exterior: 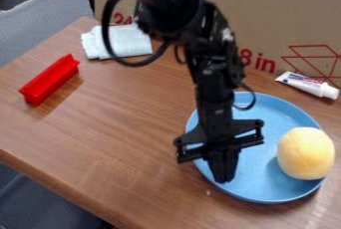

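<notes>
My black gripper (221, 163) reaches down over the left part of a blue plate (260, 188), its fingertips low inside the rim. It looks shut, with nothing seen between the fingers. A round pale yellow object (305, 153) sits on the right side of the plate, apart from the fingertips.
A red bar-shaped object (51, 80) lies at the left of the wooden table. A folded pale cloth (115, 42) and a white tube (308, 85) lie toward the back, before a cardboard box (294, 34). The middle-left of the table is clear.
</notes>
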